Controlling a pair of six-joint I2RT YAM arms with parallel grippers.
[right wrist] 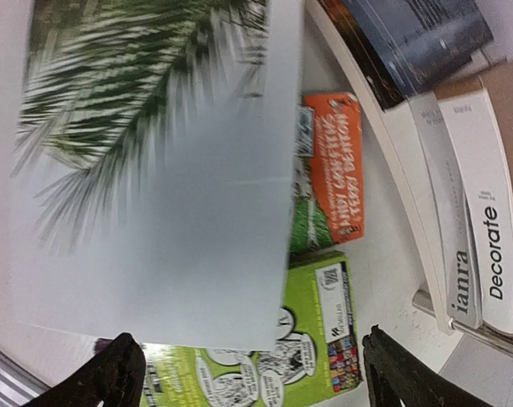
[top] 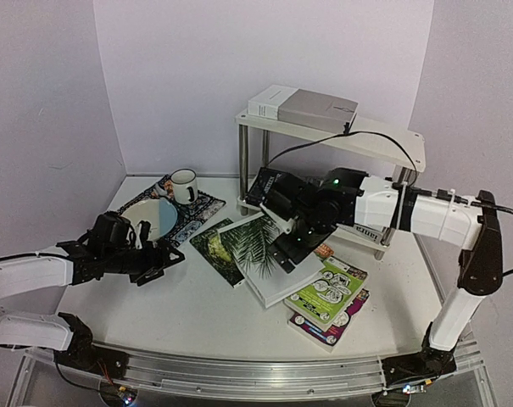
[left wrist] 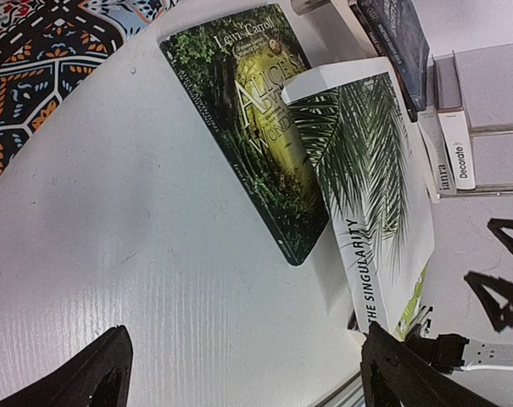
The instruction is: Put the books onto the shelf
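Note:
A white palm-leaf book, "The Singularity" [top: 256, 254], lies overlapping the green Alice book [left wrist: 239, 127]. At its right is a pile with a green book [top: 324, 292], a purple book [top: 315, 331] and an orange book [right wrist: 332, 161]. My right gripper [top: 286, 250] is over the white book, open, with nothing between its fingers in the right wrist view. My left gripper [top: 158, 263] is open above the table at the left, the Alice book ahead of it.
A shelf [top: 383, 140] at the back holds a grey book [top: 315, 110] on top and several books below. A patterned mat [top: 205, 216] with plate [top: 146, 216] and mug [top: 184, 186] is at back left. Front-left table is clear.

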